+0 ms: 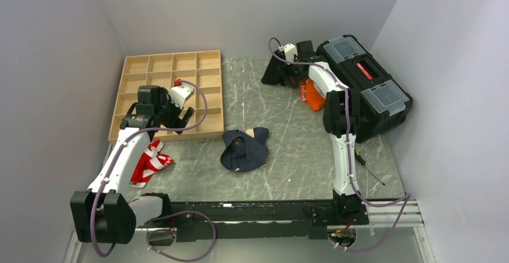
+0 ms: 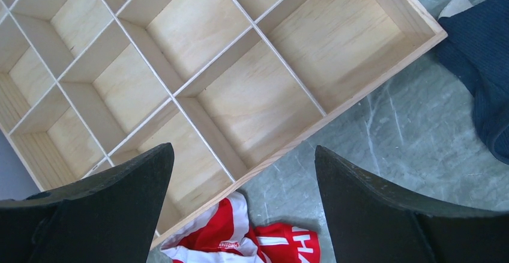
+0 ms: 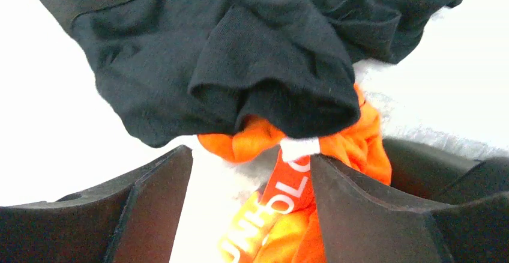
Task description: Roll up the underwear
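Observation:
A black cloth (image 3: pixel 270 47), perhaps the underwear, lies bunched at the back of the table, partly hidden under my right arm in the top view. An orange cloth with white lettering (image 3: pixel 294 185) is just in front of and partly beneath it. My right gripper is open, its fingertips close to where the two cloths meet; whether they touch fabric I cannot tell. Over the wooden tray stands my left gripper, open and empty. A red-and-white cloth (image 1: pixel 151 164) rests at the front left, and a navy garment (image 1: pixel 245 150) mid-table.
The divided wooden tray (image 1: pixel 222 95) fills the back left, its compartments empty. A black toolbox (image 1: pixel 366 77) stands at the back right. A screwdriver (image 1: pixel 369 167) lies at the right. Bare table shows between the navy garment and the right arm.

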